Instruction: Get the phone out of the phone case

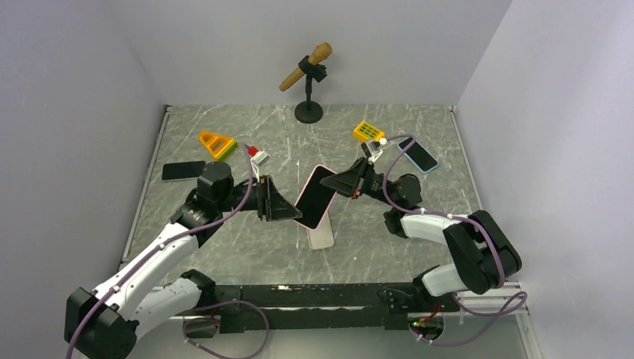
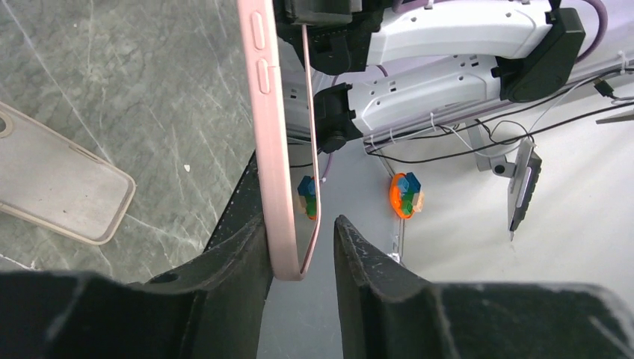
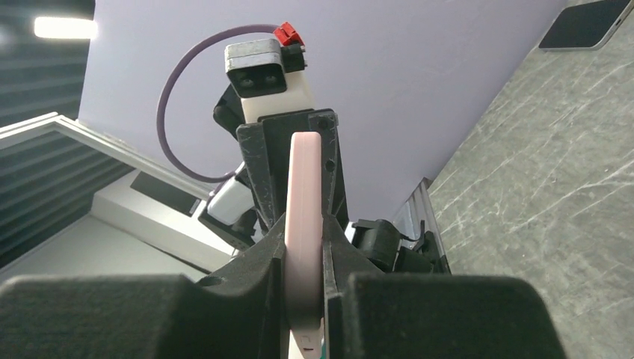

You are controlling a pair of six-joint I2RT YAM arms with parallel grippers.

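A pink-edged phone (image 1: 314, 196), its black screen facing the top camera, is held tilted above the table. Whether the pink edge is a case or the phone's own frame cannot be told for sure; buttons show on its pink side (image 2: 271, 134) in the left wrist view. My right gripper (image 1: 330, 184) is shut on its upper right end; in the right wrist view the pink side (image 3: 304, 202) stands between the fingers. My left gripper is open around the lower end, one finger on either side. A pale clear case (image 1: 321, 237) lies empty on the table underneath.
One dark phone (image 1: 183, 170) lies at the left, another (image 1: 419, 154) at the right. An orange-yellow holder (image 1: 217, 145), a yellow block (image 1: 368, 132) and a microphone stand (image 1: 308, 111) are at the back. The table's front right is clear.
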